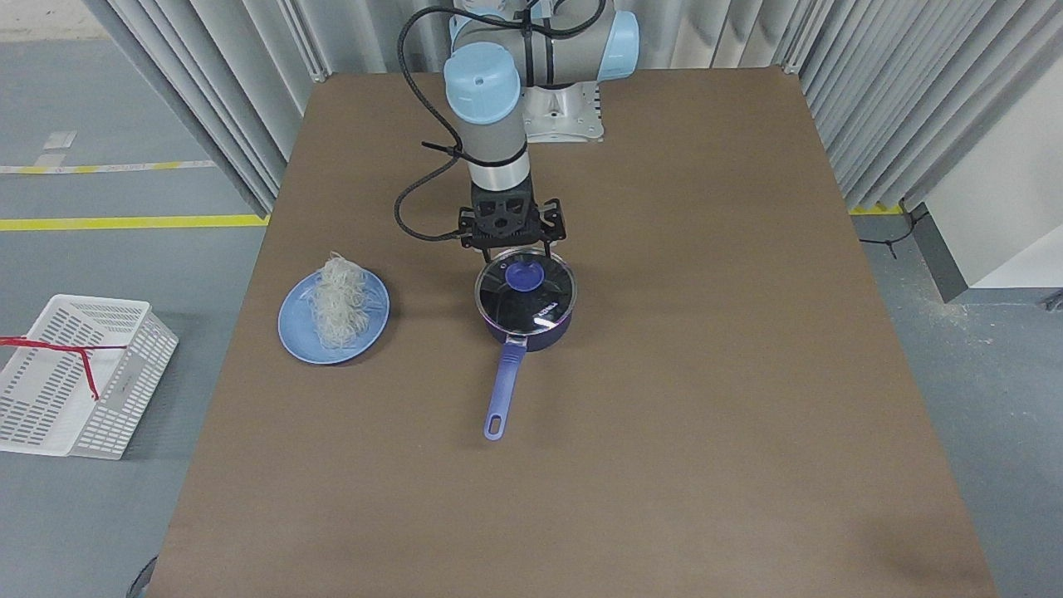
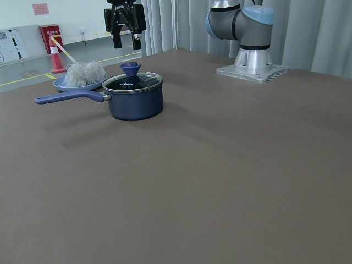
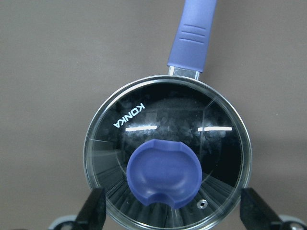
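Observation:
A blue saucepan (image 2: pixel 135 107) with a glass lid and a blue lid knob (image 1: pixel 523 276) stands mid-table, its handle (image 1: pixel 505 389) toward the front. My gripper (image 1: pixel 517 249) is above the lid, its fingers apart and empty. In the wrist view the knob (image 3: pixel 164 171) lies between and slightly beyond the two fingertips. A blue plate (image 1: pixel 296 324) holding white noodles (image 1: pixel 340 299) sits left of the pan.
The brown table (image 1: pixel 717 419) is clear right of and in front of the pan. The arm's base (image 2: pixel 253 71) is at the back. A white basket (image 1: pixel 120 399) is on the floor at left.

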